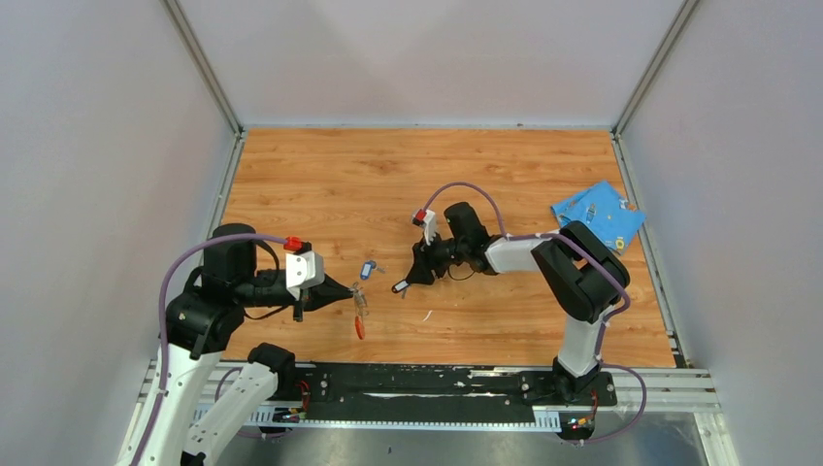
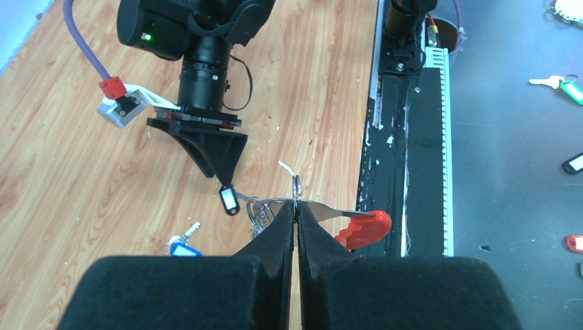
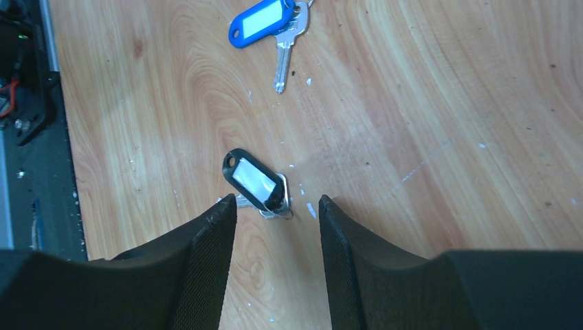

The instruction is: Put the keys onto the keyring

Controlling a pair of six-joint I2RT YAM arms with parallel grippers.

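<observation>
My left gripper is shut on the keyring [image 2: 261, 213], which hangs with a key and a red tag. My right gripper stands part open over a key with a black tag [image 3: 253, 180]; the key [image 3: 244, 201] lies flat on the table, partly under the tag, between and just beyond the fingertips. A key with a blue tag [image 3: 261, 20] lies farther off, between the two arms in the top view [image 1: 367, 269].
A blue cloth [image 1: 597, 214] with small items lies at the right back. A white scrap [image 1: 427, 315] lies near the front. The back of the wooden table [image 1: 417, 155] is otherwise clear.
</observation>
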